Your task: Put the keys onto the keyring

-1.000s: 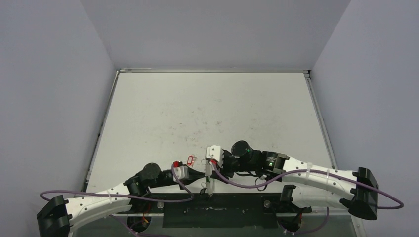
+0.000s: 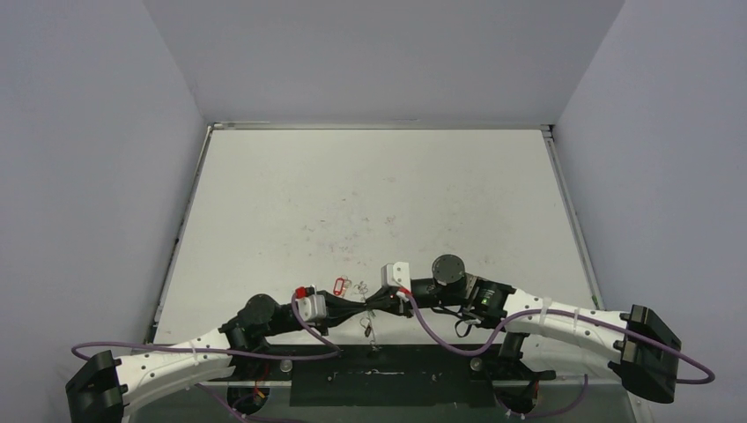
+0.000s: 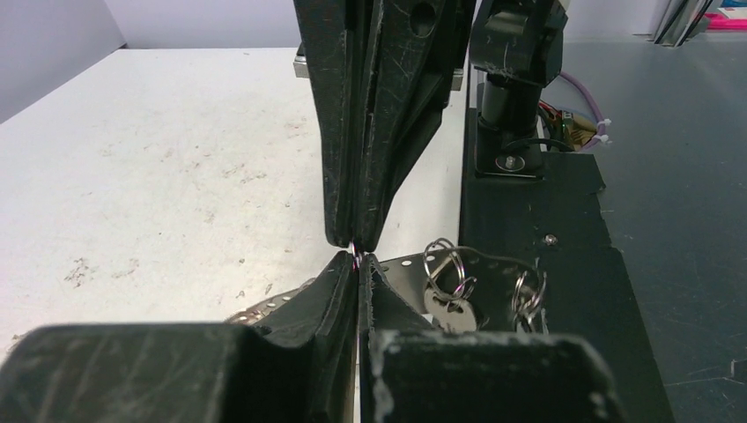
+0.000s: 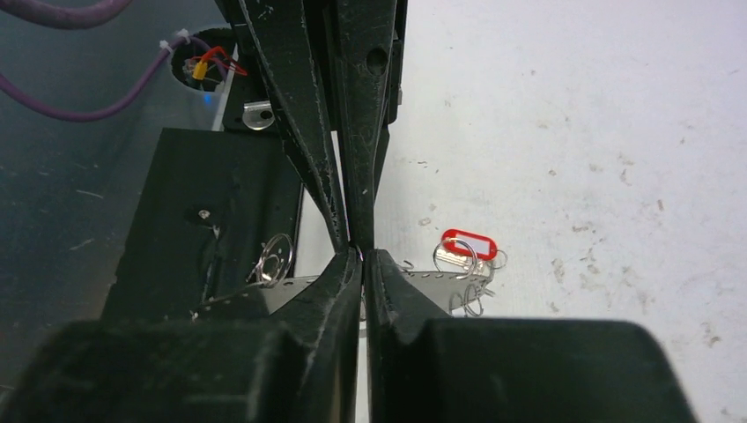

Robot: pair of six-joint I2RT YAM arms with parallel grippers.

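Note:
In the top view my left gripper (image 2: 363,307) and right gripper (image 2: 370,303) meet tip to tip near the table's front edge. Both are shut. A thin metal glint shows where the tips meet in the left wrist view; which fingers bear on it I cannot tell. Behind the tips spans a grey perforated metal strip (image 4: 421,284). On one side of it are a ring (image 3: 458,271) and a silver key (image 3: 451,314), with more rings (image 3: 527,300) beside them. In the right wrist view a ring (image 4: 276,257) stands at the strip's left.
A red tag (image 2: 339,285) lies on the white table (image 2: 379,194) just behind the grippers, with rings (image 4: 471,298) close by. A dark plate (image 2: 392,379) borders the table in front. The table's rear is clear.
A second ago the right arm reached further left. The left arm barely moved.

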